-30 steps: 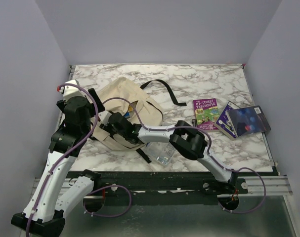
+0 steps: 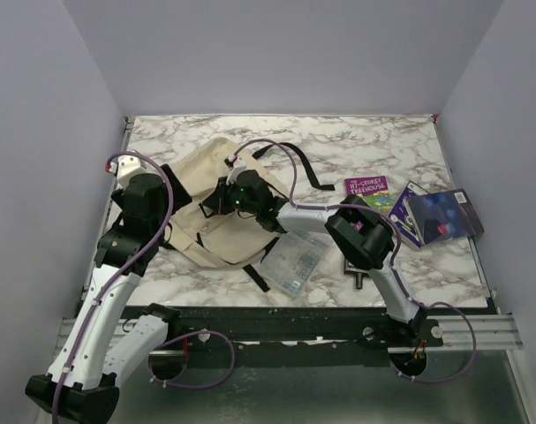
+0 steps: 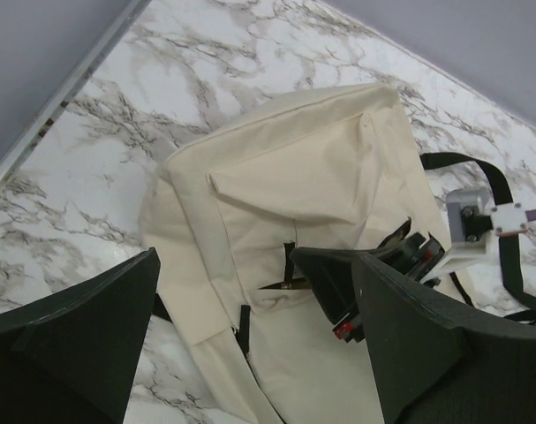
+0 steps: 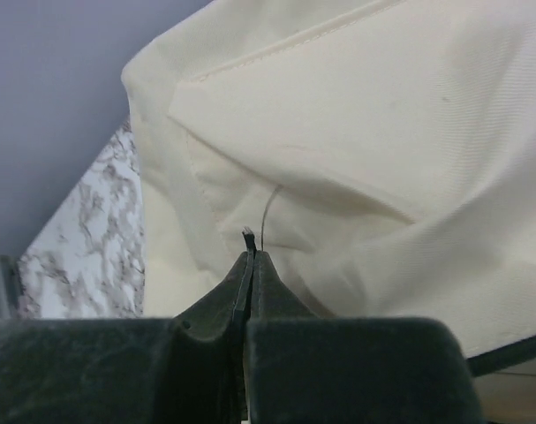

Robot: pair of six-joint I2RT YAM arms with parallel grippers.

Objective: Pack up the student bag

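Note:
The cream student bag (image 2: 206,163) lies on the left of the marble table, flap folds and black straps showing. Over it my right gripper (image 2: 213,205) is shut, a thin black strap between its fingers; in the right wrist view its black tips (image 4: 250,256) sit close above a cloth fold. My left gripper hangs open above the bag's left part, looking down on it and on the right gripper. A clear plastic pouch (image 2: 292,261) lies by the bag's lower right, partly hidden by the right arm.
A pink Treehouse book (image 2: 366,185) and a pile of dark blue books (image 2: 440,216) lie at the right, partly covered by my right arm. The back right of the marble top (image 2: 382,141) is clear.
My right gripper and arm have moved right and toward the back over the bag. The left arm has shifted slightly. The blue item seen inside the bag a second ago is now out of sight.

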